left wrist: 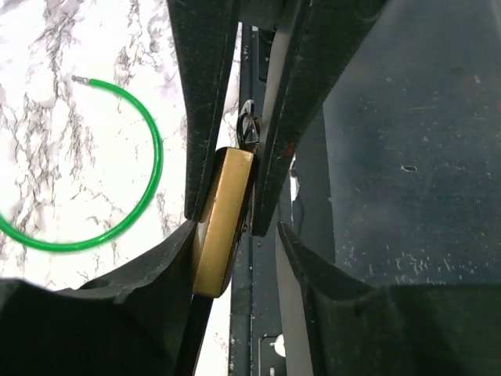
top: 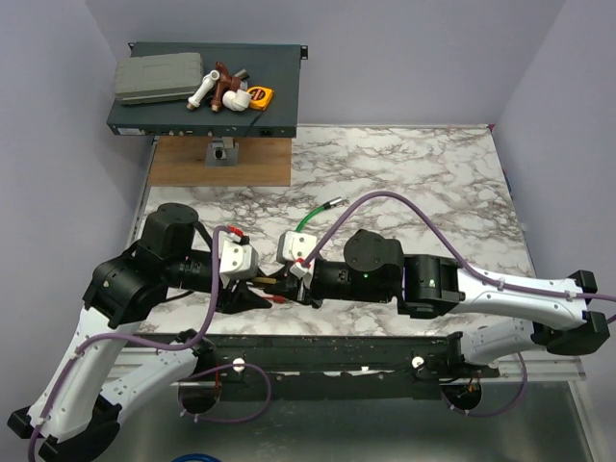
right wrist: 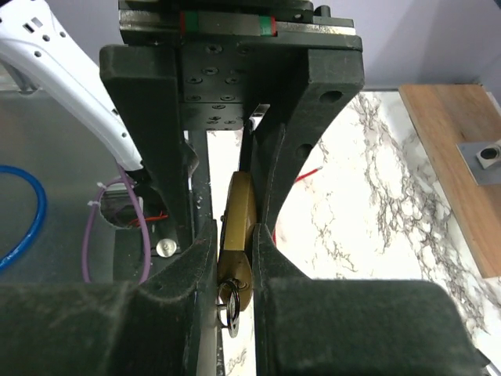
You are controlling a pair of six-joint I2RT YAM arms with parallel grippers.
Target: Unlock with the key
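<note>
My two grippers meet face to face low in the middle of the top view, round a brass-edged folding knife (left wrist: 223, 223) with a metal ring at its end. In the right wrist view the knife (right wrist: 239, 215) lies between the tips of my right gripper, the ring hanging nearest the camera. My right gripper's fingers (left wrist: 272, 172) flank the far end of the knife in the left wrist view, close around it. Whether either finger grips firmly is hard to tell. The small metal ring shows between the right fingers.
A green cable lock (top: 313, 217) lies on the marble table (top: 414, 164). A wooden board (top: 173, 164) with a metal bracket (top: 221, 152) sits at the back left, below a dark shelf (top: 154, 117) holding a case and tools. A blue cable (right wrist: 31, 227) lies off the table.
</note>
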